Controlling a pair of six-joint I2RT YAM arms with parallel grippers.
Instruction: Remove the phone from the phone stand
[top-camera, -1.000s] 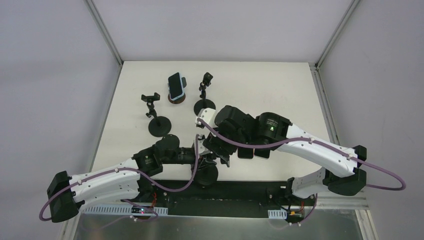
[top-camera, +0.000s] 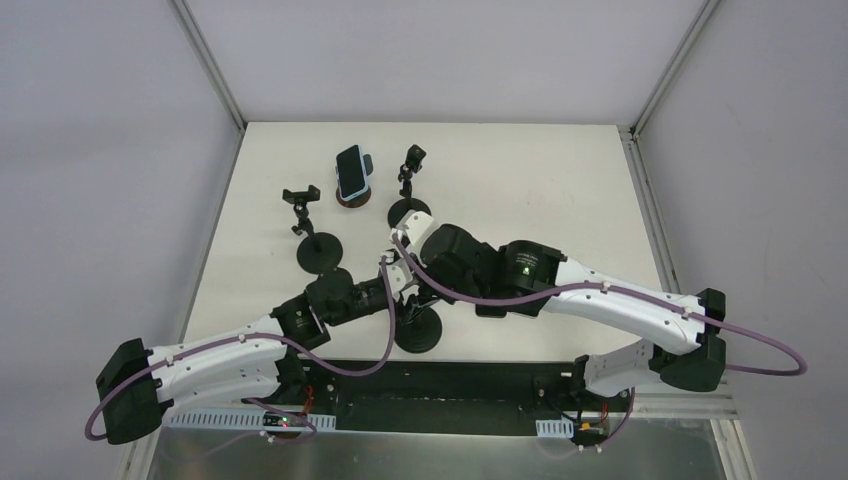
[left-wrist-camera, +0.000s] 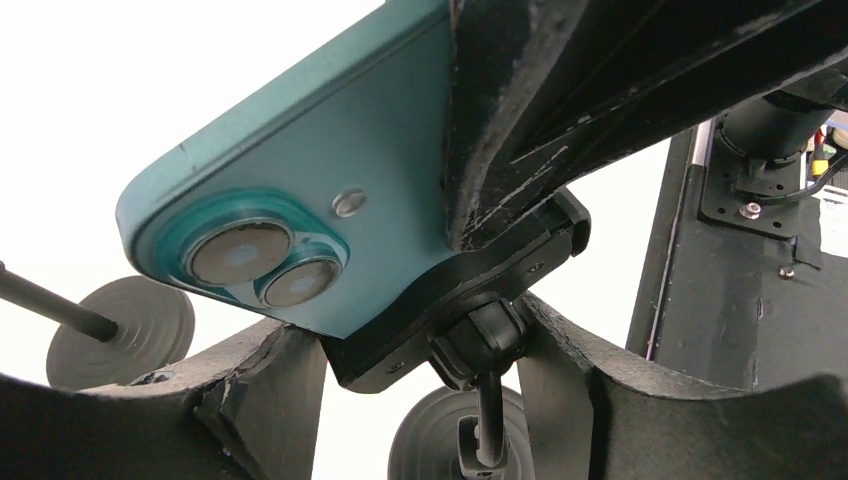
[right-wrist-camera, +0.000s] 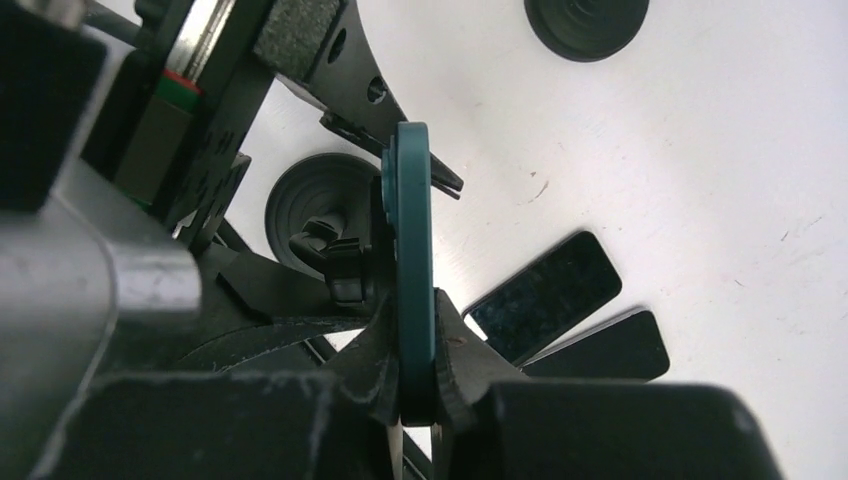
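A teal-blue phone (right-wrist-camera: 414, 250) is seen edge-on in the right wrist view, its lower part between the fingers of my right gripper, which is shut on it. In the left wrist view the phone's back (left-wrist-camera: 395, 190), with two camera lenses, lies against the black clamp of the phone stand (left-wrist-camera: 400, 335); whether the clamp still grips it I cannot tell. My left gripper is open, its fingers apart on either side of the stand's joint. Below is the stand's round base (top-camera: 418, 330). From above, the arms hide the phone.
Two dark phones (right-wrist-camera: 550, 295) (right-wrist-camera: 605, 350) lie flat to the right. Behind stand two empty stands (top-camera: 319, 252) (top-camera: 409, 210) and a stand with a phone (top-camera: 352, 172) on it. The table's right side (top-camera: 560, 190) is otherwise clear.
The stand's base has shifted slightly away from the table's front edge. My right arm has moved a little left, covering more of the flat phones. The left arm moved toward the back and slightly up.
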